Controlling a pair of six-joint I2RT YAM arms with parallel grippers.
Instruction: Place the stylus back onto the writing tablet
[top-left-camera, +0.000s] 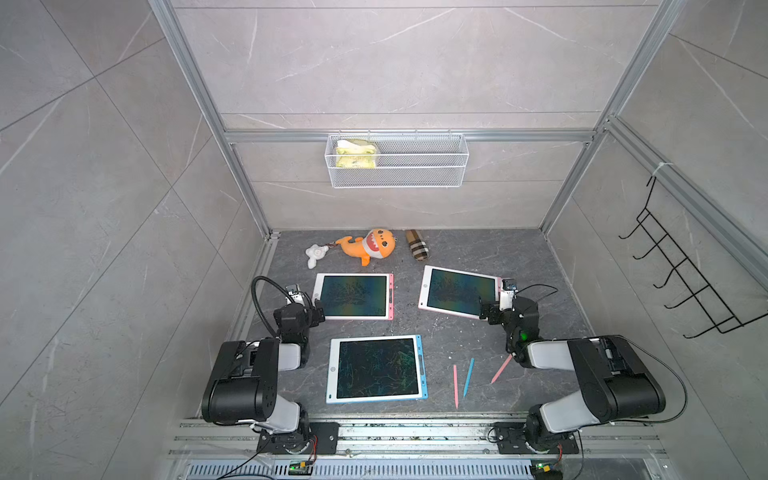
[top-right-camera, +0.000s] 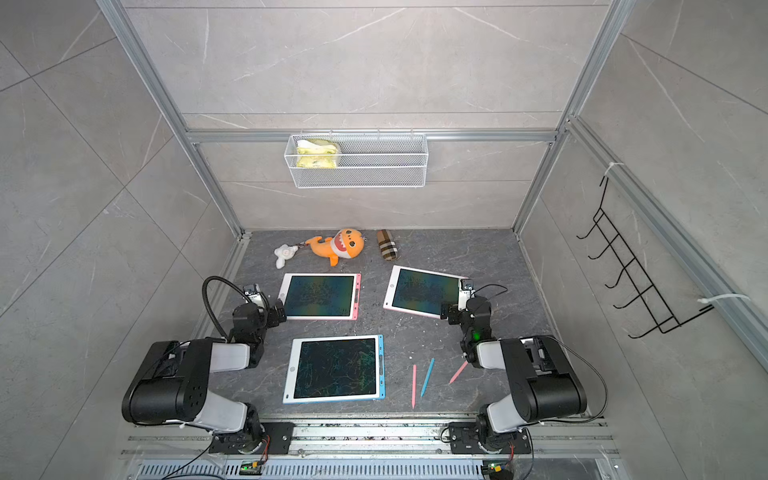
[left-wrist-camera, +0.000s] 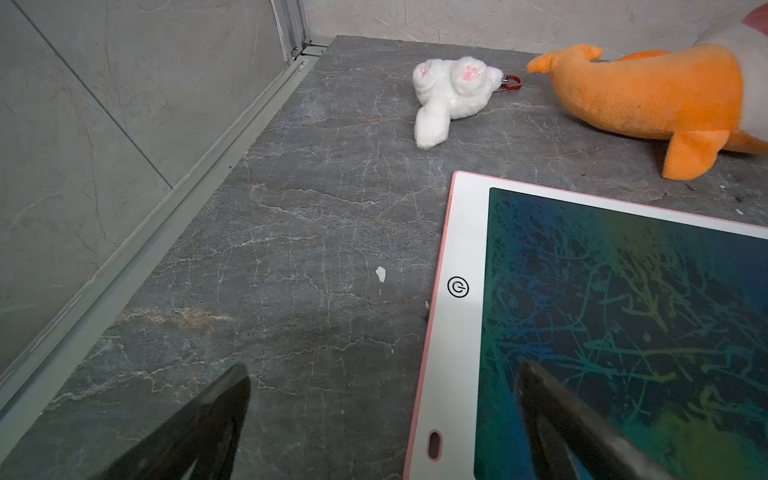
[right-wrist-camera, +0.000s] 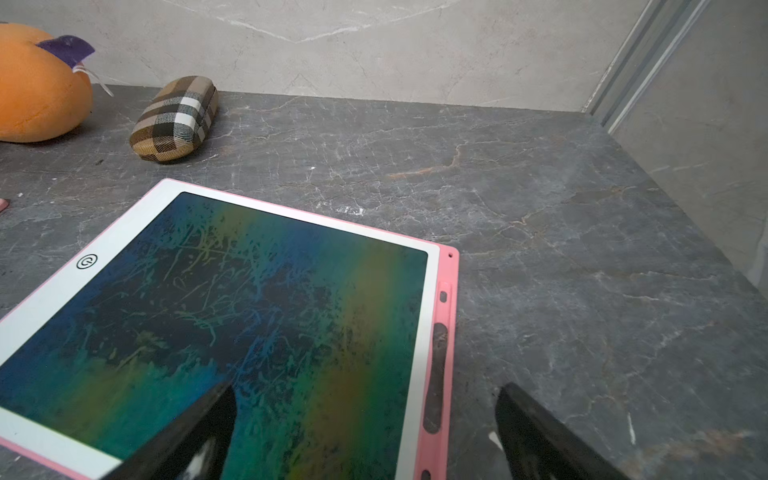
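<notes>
Two pink-edged writing tablets lie toward the back, one on the left (top-left-camera: 318, 297) and a slightly turned one on the right (right-wrist-camera: 432, 352) whose pen slot is empty. A blue-edged tablet (top-left-camera: 422, 368) lies in front of them. Three styluses rest on the floor at front right: a pink one (top-left-camera: 456, 386), a blue one (top-left-camera: 469, 377) and another pink one (top-left-camera: 501, 369) partly behind the right arm. My left gripper is open above the left tablet's left edge. Over the right tablet's slotted side, my right gripper stands open. Neither holds anything.
Along the back lie a white plush (top-left-camera: 317, 255), an orange plush shark (top-left-camera: 368, 246) and a checked pouch (top-left-camera: 417, 245). A wire basket (top-left-camera: 424, 160) hangs on the back wall and a black hook rack (top-left-camera: 680, 264) on the right. Floor around the styluses is mostly clear.
</notes>
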